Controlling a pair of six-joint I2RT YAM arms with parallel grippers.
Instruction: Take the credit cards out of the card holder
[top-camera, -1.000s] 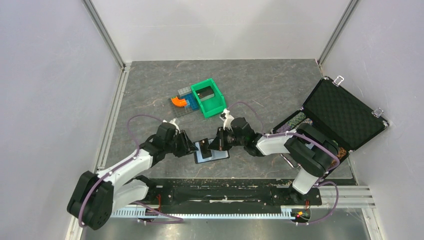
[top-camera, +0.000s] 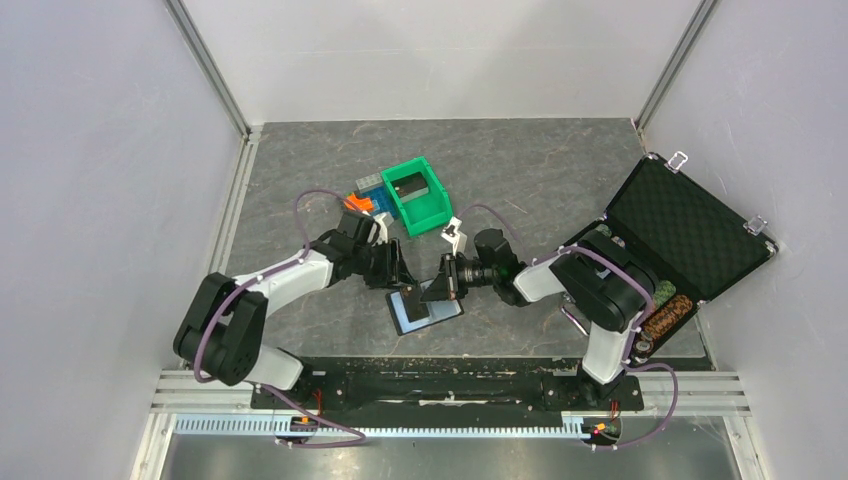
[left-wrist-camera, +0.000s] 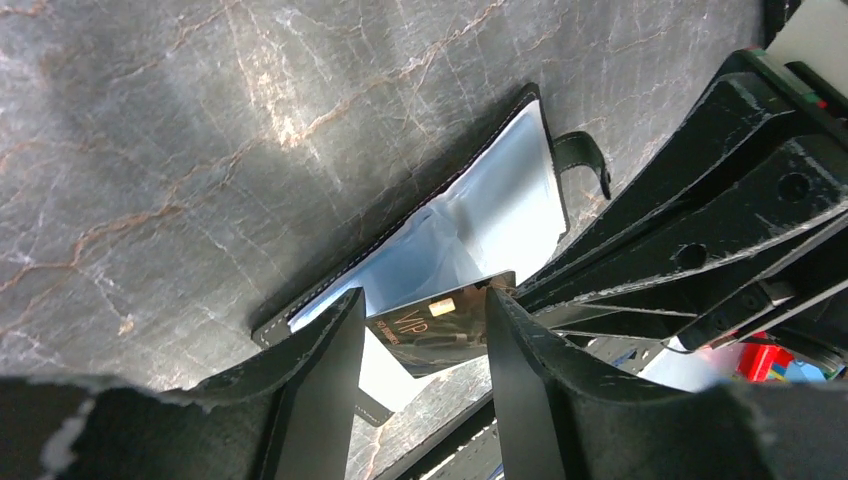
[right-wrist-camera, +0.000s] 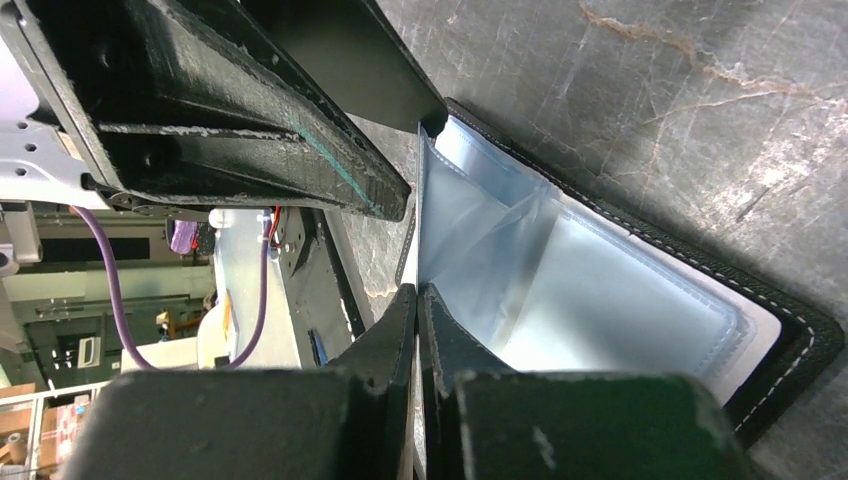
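Note:
The card holder (top-camera: 444, 312) lies open on the grey surface between my grippers, its clear sleeves (right-wrist-camera: 620, 300) facing up. A black card marked VIP (left-wrist-camera: 430, 330) sits at the sleeves, between the open fingers of my left gripper in the left wrist view. My right gripper is shut at the upright edge of a clear sleeve; whether any of it is between the fingertips is hard to tell. The left gripper's dark fingers also show close above that edge in the right wrist view.
A green tray (top-camera: 427, 213) with coloured bricks beside it stands behind the grippers. An open black case (top-camera: 690, 230) occupies the right. The right back of the surface is clear.
My left gripper has moved right, over the card holder, its arm swinging along with it. The right gripper has moved only slightly.

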